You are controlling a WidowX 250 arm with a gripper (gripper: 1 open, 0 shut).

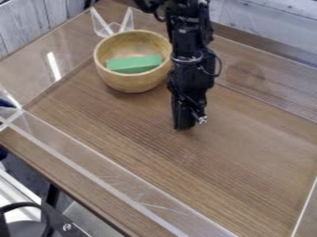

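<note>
The black robot arm reaches down from the top of the view to my gripper [190, 119], which is low over the wooden table [148, 176], right of centre. Its fingertips are dark and small, and I see nothing clearly held between them. Left of the arm is a round wooden bowl [115, 80] with a green block [133, 65] inside it.
A clear, pointed object [113, 20] stands behind the bowl at the upper left. The front and right of the table are bare. Dark cables [31, 218] lie off the table's edge at the lower left.
</note>
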